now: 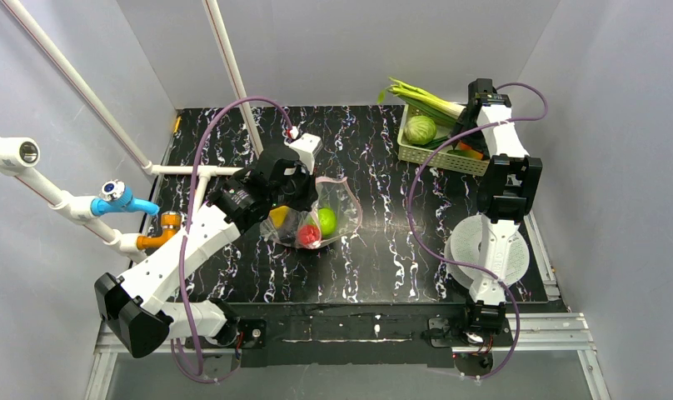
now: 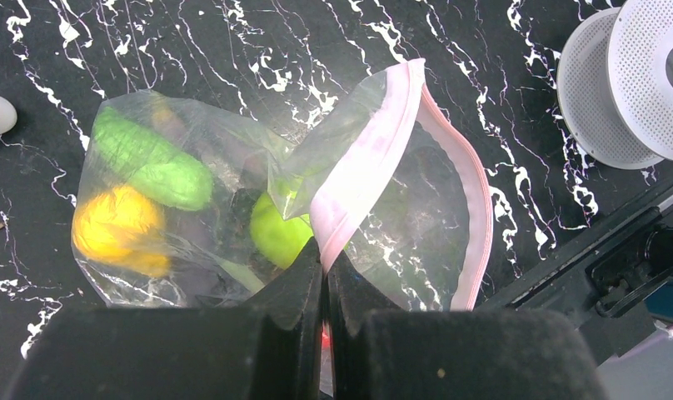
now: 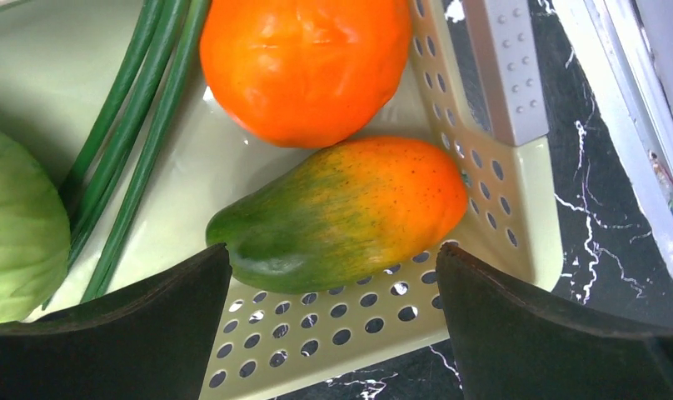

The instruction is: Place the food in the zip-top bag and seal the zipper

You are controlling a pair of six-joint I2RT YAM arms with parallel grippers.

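The clear zip bag point(image 2: 429, 217) lies on the counter holding a green item point(image 2: 150, 162), yellow food point(image 2: 117, 225), a lime-green ball point(image 2: 275, 233) and, in the top view, red food point(image 1: 308, 234). My left gripper is shut on the bag's pink zip edge point(image 2: 366, 167). My right gripper is open over the food basket point(image 3: 525, 217), directly above a green-and-orange papaya point(image 3: 333, 217), with an orange tomato-like item point(image 3: 304, 58) beyond it.
Cabbage point(image 1: 421, 129), leafy stalks point(image 1: 408, 87) and long green stems point(image 3: 142, 158) share the basket. White perforated discs point(image 1: 512, 258) lie at front right. Pipes and valves point(image 1: 129, 204) line the left. Mid-counter is clear.
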